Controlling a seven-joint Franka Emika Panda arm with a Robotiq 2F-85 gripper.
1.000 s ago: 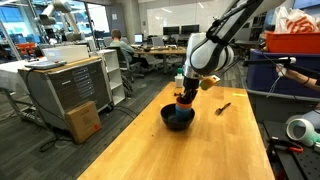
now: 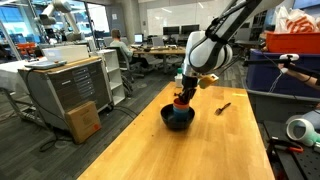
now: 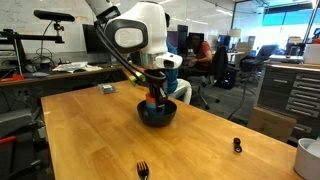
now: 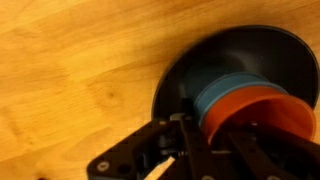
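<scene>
A black bowl (image 2: 178,120) stands on the wooden table; it shows from above in the wrist view as a dark round bowl (image 4: 188,72). Inside it are a blue cup (image 4: 213,88) and an orange cup (image 4: 268,100), the orange one nested in or resting on the blue. My gripper (image 3: 154,90) reaches down over the bowl, shut on the orange cup (image 3: 151,99) at its rim. The fingertips are partly lost against the dark bowl, and the cups' bottoms are hidden.
A fork (image 3: 143,171) lies on the table apart from the bowl. Further along are a small black object (image 3: 237,145) and a white container (image 3: 308,158) at the edge of view. Bare tabletop (image 2: 170,150) surrounds the bowl.
</scene>
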